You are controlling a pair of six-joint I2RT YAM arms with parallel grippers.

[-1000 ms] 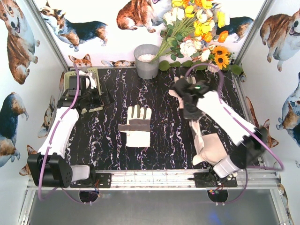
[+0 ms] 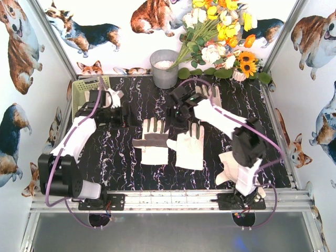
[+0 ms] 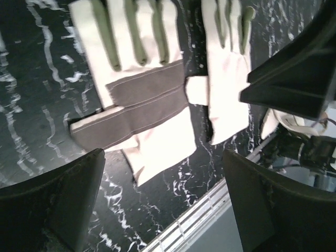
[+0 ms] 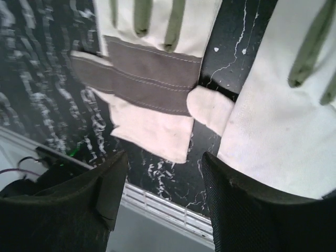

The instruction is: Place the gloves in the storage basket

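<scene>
A white glove with a grey band (image 2: 155, 152) lies flat mid-table, fingers toward the back. Right beside it lies a second white glove (image 2: 189, 153), its thumb close to the first one's edge. My right gripper (image 2: 176, 122) is over the finger ends of these two, open and empty; its wrist view shows the banded glove (image 4: 149, 84) beyond its fingers (image 4: 110, 184). Near the green basket (image 2: 79, 94) at the back left is my left gripper (image 2: 125, 114), fingers apart and nothing between them. Its arm partly covers the basket, where something whitish shows.
Another glove (image 2: 215, 95) lies at the back right, partly behind the right arm. A crumpled glove (image 2: 228, 169) is at the front right, near that arm's base. A grey bucket (image 2: 165, 76) and flowers (image 2: 226, 31) line the back. The front left table is clear.
My right gripper has brought the second glove leftward from the right side, let it go beside the banded one, and moved further left. The left gripper has shifted slightly right, away from the basket.
</scene>
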